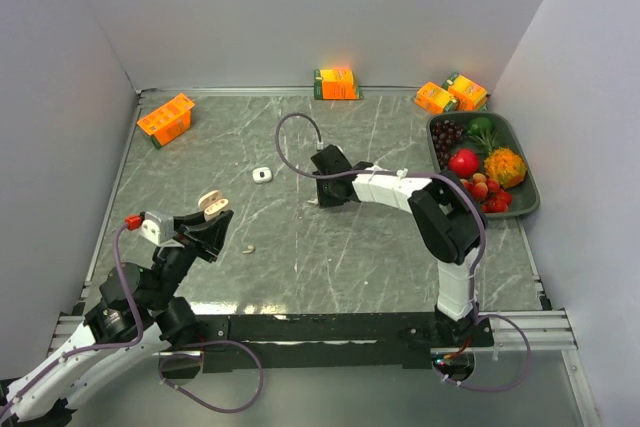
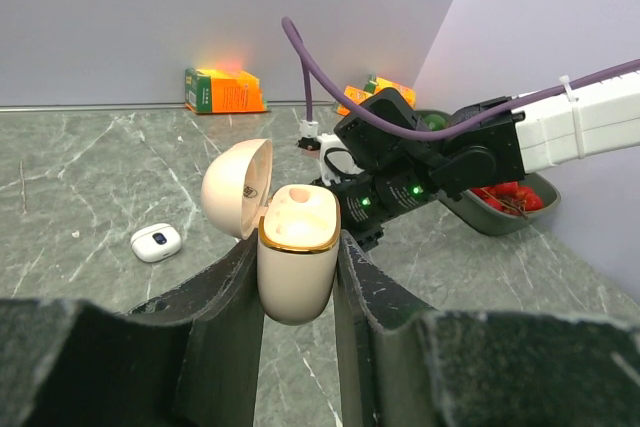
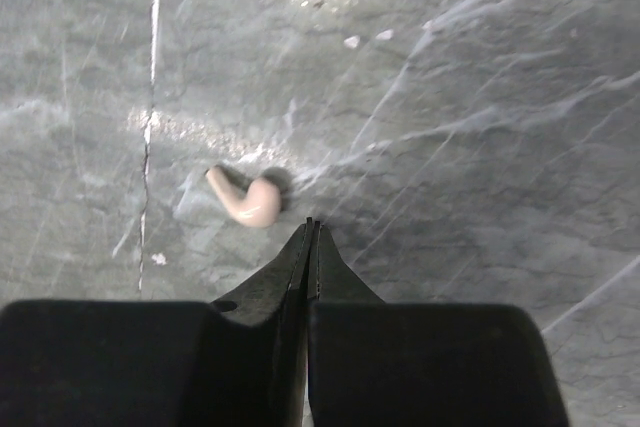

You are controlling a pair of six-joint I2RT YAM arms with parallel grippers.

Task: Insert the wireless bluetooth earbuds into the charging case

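My left gripper (image 1: 214,224) is shut on the open cream charging case (image 2: 298,257), lid upright, held above the table's left part. My right gripper is shut, nothing showing between its fingers, low over the marble table beside a cream earbud (image 3: 257,202), which lies just beyond its fingertips. In the top view that earbud is largely hidden by the right arm. Another small earbud (image 1: 249,249) lies on the table near the left gripper.
A small white case (image 1: 262,175) lies mid-left. An orange basket (image 1: 166,119), several orange boxes (image 1: 336,84) and a bin of fruit (image 1: 525,192) line the back and right. The front middle of the table (image 1: 330,272) is clear.
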